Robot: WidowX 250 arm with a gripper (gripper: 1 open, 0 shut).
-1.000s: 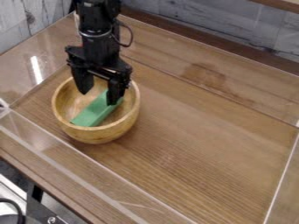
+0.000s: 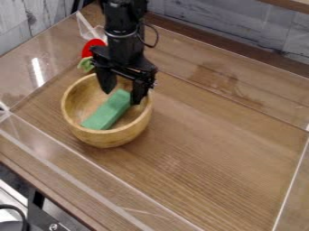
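Note:
A tan wooden bowl (image 2: 92, 134) sits on the left part of the wooden table, with a green oblong block (image 2: 110, 115) lying inside it. My black gripper (image 2: 125, 87) is at the bowl's back half, open, its fingers reaching down over the rim on either side, near the upper end of the block. Whether they touch the block is hard to tell.
A red object (image 2: 92, 50) with some green by it lies behind the bowl at the left, partly hidden by the arm. The wooden table (image 2: 229, 144) is clear to the right. A cable is at the lower left corner.
My arm has shifted slightly within the bowl area and its fingers now sit a little higher, toward the back. The bowl and block have shifted a little to the right.

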